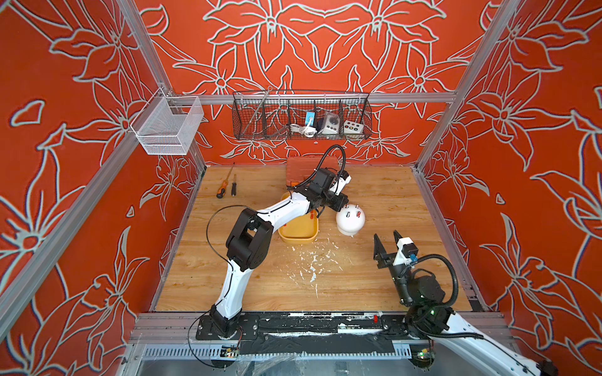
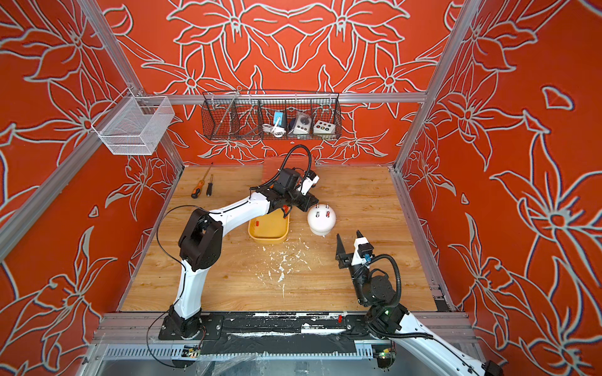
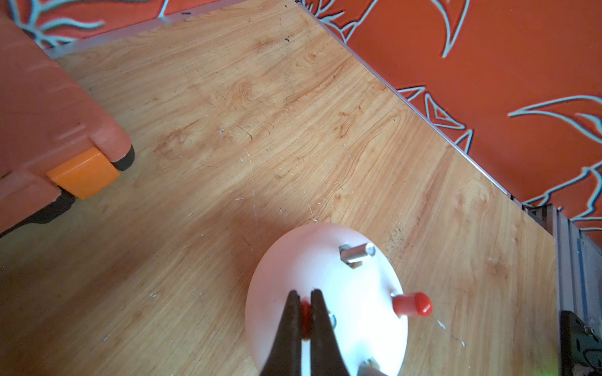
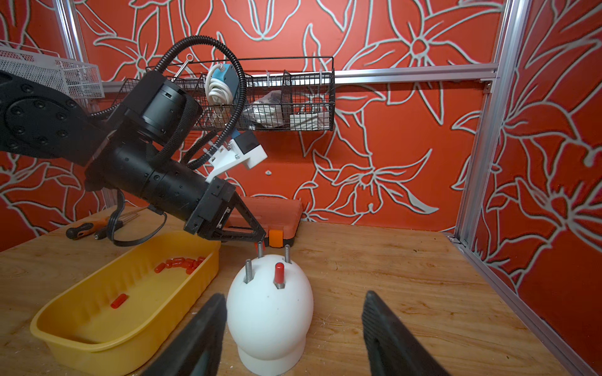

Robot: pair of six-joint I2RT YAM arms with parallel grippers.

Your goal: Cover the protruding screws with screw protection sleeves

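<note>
A white dome [image 4: 269,313] stands on the table with several metal screws sticking up from its top. One screw wears a red sleeve; bare ones include a screw at the left and another screw [image 3: 357,253] in the left wrist view. My left gripper hangs over the dome, shut, a small red sleeve [image 3: 306,321] showing between its fingertips. A bare screw tip [image 3: 332,320] shows just beside that sleeve, apparently apart from it. My right gripper [image 1: 387,240] is open and empty, on the near right side of the dome.
Loose red sleeves [image 4: 182,263] lie in a yellow tray [image 4: 125,341] left of the dome. A red toolbox [image 4: 282,216] stands behind. Two screwdrivers [image 1: 223,186] lie at the back left. The table's right side is clear.
</note>
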